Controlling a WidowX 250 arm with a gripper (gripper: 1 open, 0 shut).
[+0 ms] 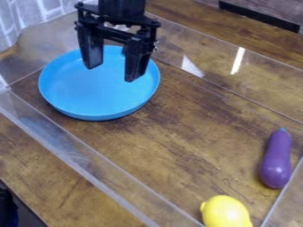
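My black gripper point(113, 55) hangs over a blue plate point(98, 97) in the upper left, its two fingers spread well apart with nothing seen between them. A purple eggplant point(275, 160) lies at the right. A yellow lemon point(224, 212) lies at the bottom right.
The objects are on a wooden surface point(172, 151) with clear plastic walls along the left and bottom right. The middle of the surface is bare.
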